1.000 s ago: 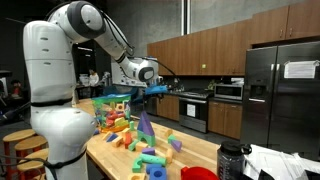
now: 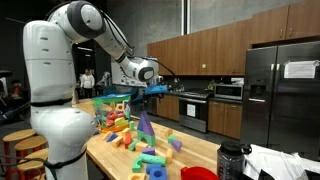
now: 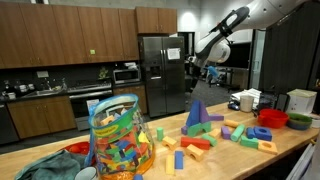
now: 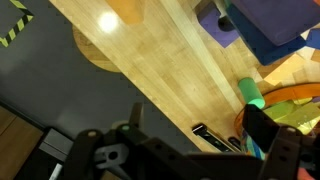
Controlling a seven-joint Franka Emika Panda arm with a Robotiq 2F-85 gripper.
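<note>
My gripper (image 2: 156, 90) is high above the table, well clear of everything on it. In the wrist view the fingers stand apart at the lower edge, with table and floor showing between the dark fingers. A tall purple pyramid (image 2: 146, 126) rises among loose coloured blocks on the wooden table. Exterior view 2 shows a clear container (image 3: 122, 150) full of bright blocks at the near side. One green block (image 4: 250, 92) lies close to an orange-rimmed container in the wrist view.
A red bowl (image 2: 198, 173), a black canister (image 2: 231, 160) and a stack of white papers (image 2: 275, 164) occupy one end of the table. A green bowl (image 3: 299, 122) is beside the red one. Round wooden stools (image 2: 30, 146) stand off the table's side. Kitchen cabinets and a fridge form the background.
</note>
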